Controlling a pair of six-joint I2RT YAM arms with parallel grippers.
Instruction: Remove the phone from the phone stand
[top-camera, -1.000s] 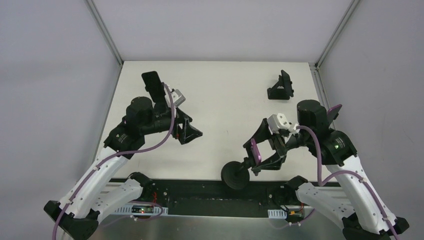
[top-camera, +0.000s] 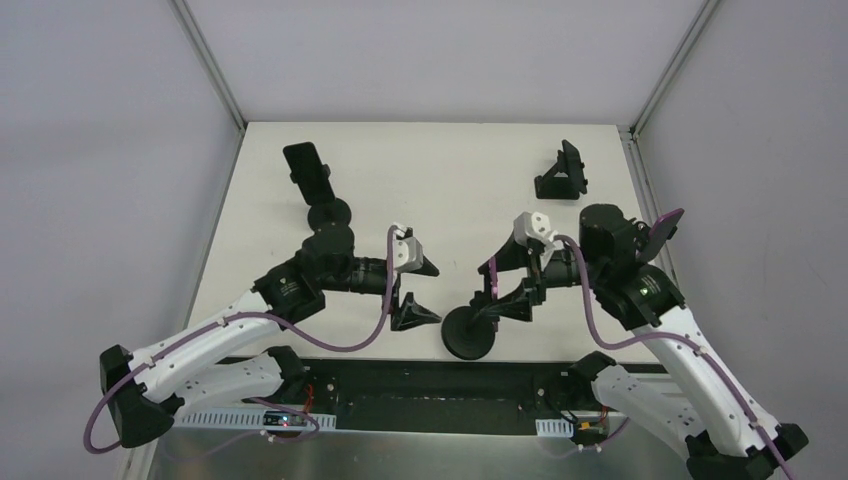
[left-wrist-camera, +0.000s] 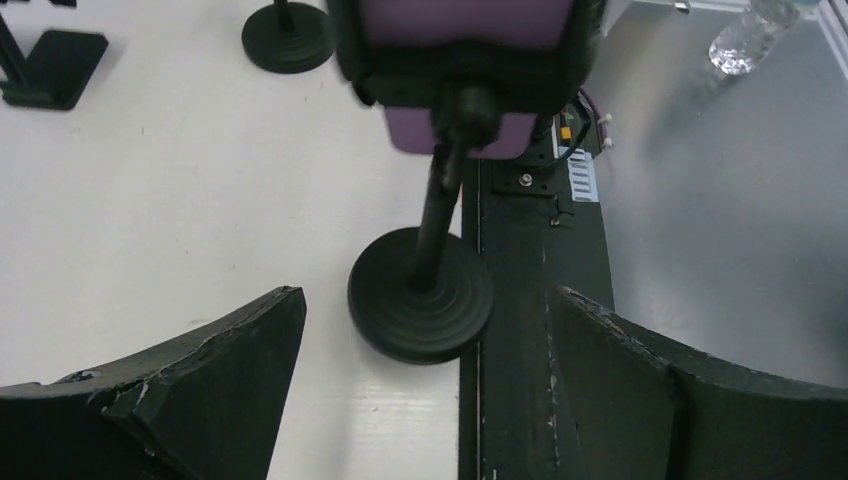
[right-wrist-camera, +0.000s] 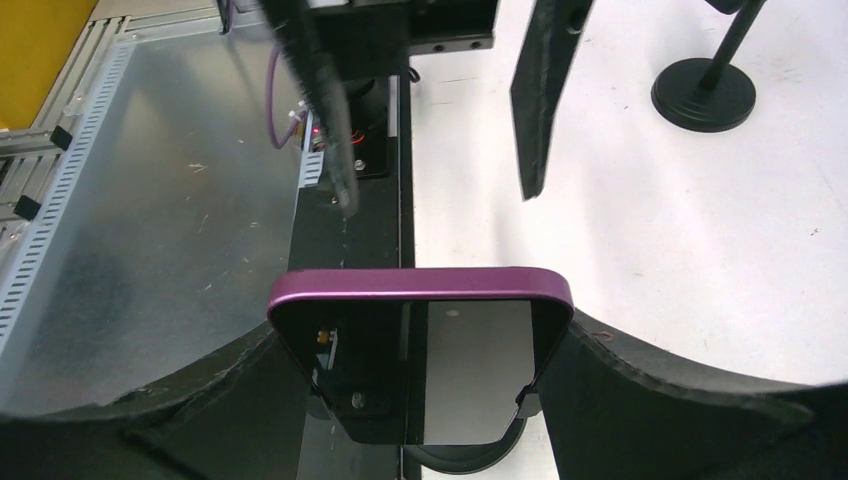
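A purple phone (top-camera: 494, 278) sits at a round-based stand (top-camera: 463, 333) by the table's front edge. My right gripper is shut on it; its purple rim spans between the fingers in the right wrist view. My left gripper (top-camera: 420, 298) stands open just left of the stand. In the left wrist view the holder with purple phone (left-wrist-camera: 460, 30) rises above the black base (left-wrist-camera: 420, 320), ahead of the empty fingers. Whether the phone is still seated in the holder is hard to tell.
A black phone on a stand (top-camera: 308, 170) is at the back left, another black stand (top-camera: 560, 178) at the back right. The table's middle (top-camera: 420, 190) is clear. The front edge drops to a dark rail.
My left gripper has moved right and down in the top view, toward the stand. My right gripper, with the phone, has shifted up and slightly left; the stand's holder moved with it.
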